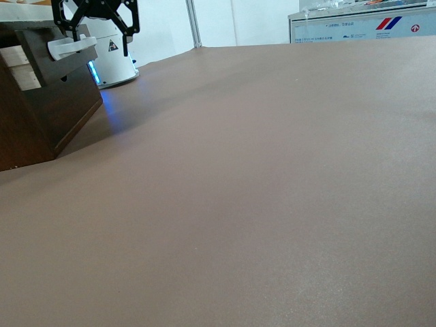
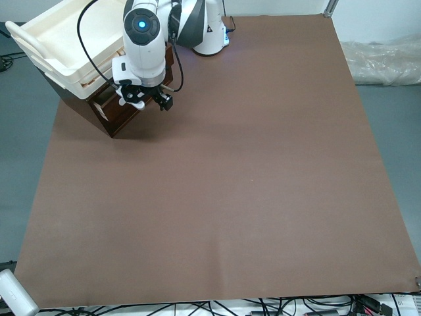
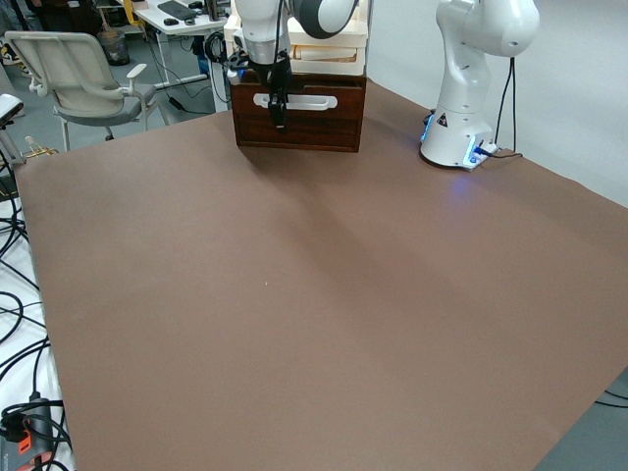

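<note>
The black gripper of the white arm hangs at the front of a dark wooden drawer unit at the table's back left. In the right view the gripper is at the white handle of the drawer. In the top view the white handle sits on a drawer front that appears pulled out. Whether the fingers are open or shut on the handle is unclear. A white plastic bin stands on top of the unit.
The brown tabletop is bare across its middle and front. The robot base stands at the back beside the unit. Cables and a white cylinder lie beyond the front edge.
</note>
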